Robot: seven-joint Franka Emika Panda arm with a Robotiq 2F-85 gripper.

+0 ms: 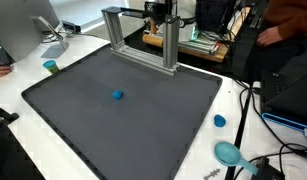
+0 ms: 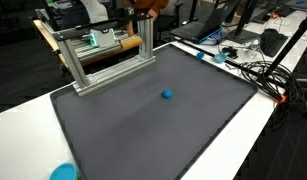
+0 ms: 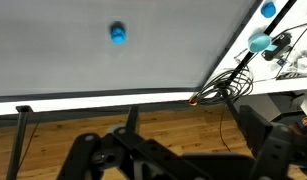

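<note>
My gripper stands open at the bottom of the wrist view, its dark fingers spread apart with nothing between them. I cannot make it out in either exterior view. A small blue object lies alone on the dark grey mat; the wrist view shows the same blue object beyond my fingers. At the mat's far edge stands a metal-framed rack. An orange-brown item is at the rack, partly hidden by its frame.
A light-blue cup-like item and another blue piece lie off the mat, near cables. A blue-topped container stands at the far left. A person in orange is behind the rack. Most of the mat is bare.
</note>
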